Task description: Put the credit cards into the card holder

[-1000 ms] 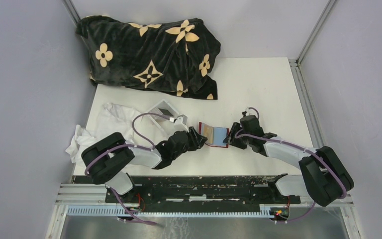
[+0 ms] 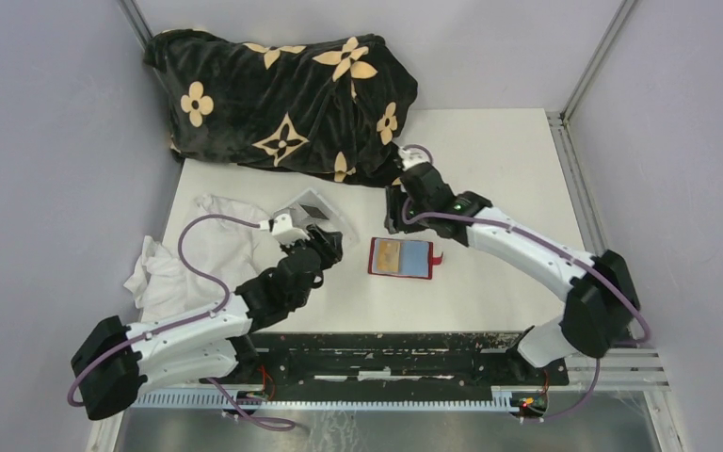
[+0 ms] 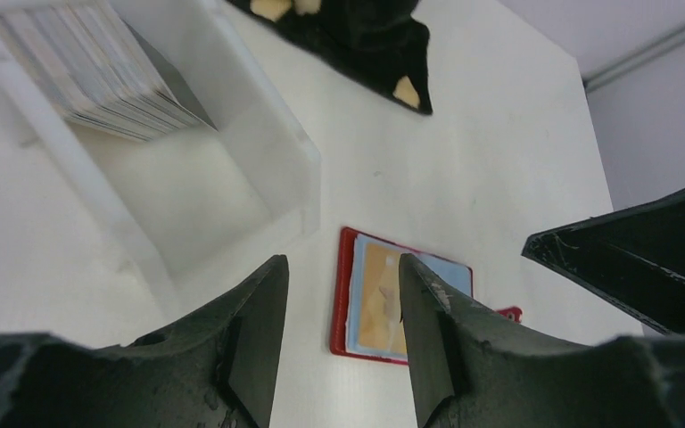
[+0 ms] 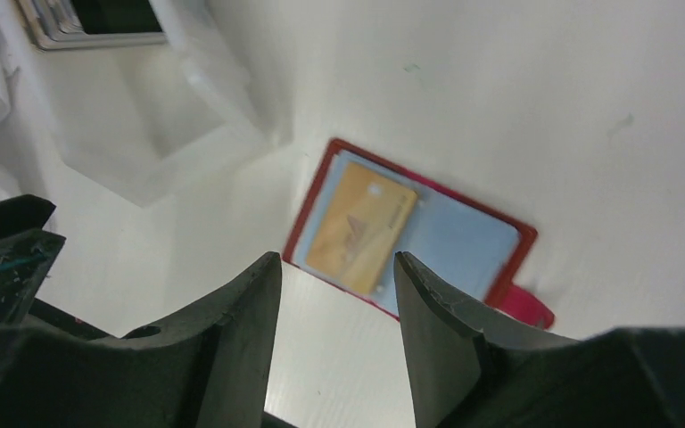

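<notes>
The red card holder (image 2: 431, 264) lies open and flat at the table's middle, with a tan card (image 4: 357, 223) in its left side and a light blue panel at its right. A white tray (image 3: 259, 143) at the left holds a stack of cards (image 3: 98, 80). My left gripper hangs beside the tray, open and empty, above the table. My right gripper is raised above and behind the holder, nothing between its fingers; it looks open.
A black patterned blanket (image 2: 273, 94) lies along the back. White cloth (image 2: 216, 245) covers the table's left side. The right part of the table (image 2: 518, 160) is clear.
Both arms have lifted away from the holder: the left back toward the left, the right up and toward the back. The holder now lies flat, open.
</notes>
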